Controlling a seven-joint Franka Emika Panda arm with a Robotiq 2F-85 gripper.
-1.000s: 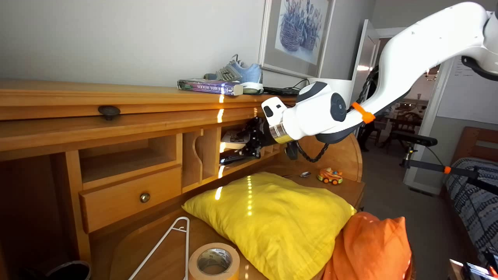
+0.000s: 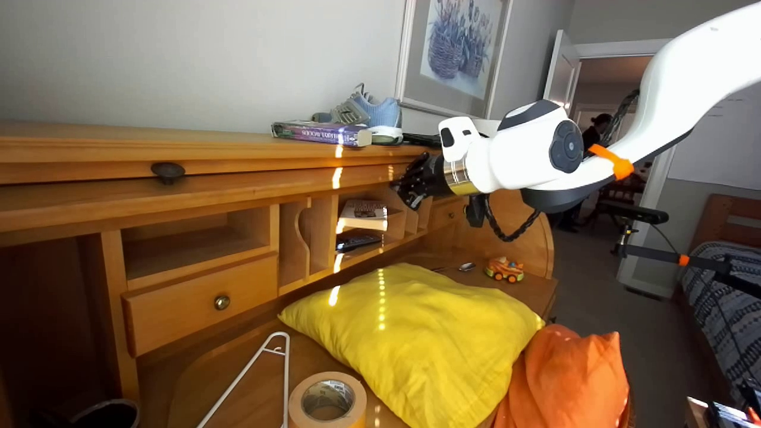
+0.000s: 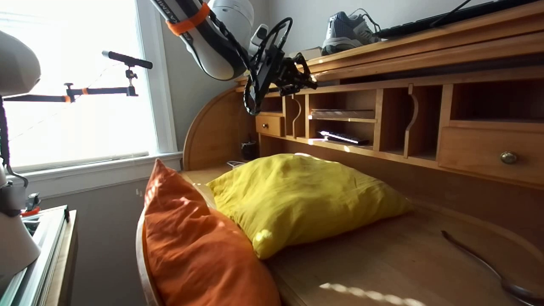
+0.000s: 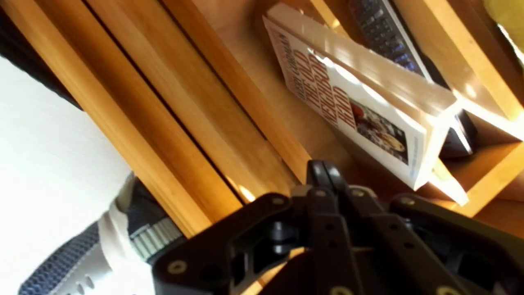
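In the wrist view my gripper has its black fingers close together, with nothing seen between them; whether they are fully shut is unclear. Just beyond the tips, a white paperback with red lettering lies flat on a shelf in a cubby of the wooden desk. Exterior view 1 shows the gripper at the hutch's top edge, above and right of that book. From the other side, the gripper hangs in front of the upper ledge, clear of the pillows. Below the book lies a dark keyed device.
A yellow pillow and an orange one cover much of the desktop. On the top ledge are a purple book and a blue-grey shoe. A tape roll, white hanger and toy car lie lower down.
The gripper has moved up and to the right in exterior view 1, away from the front of the cubby. The book there is now uncovered.
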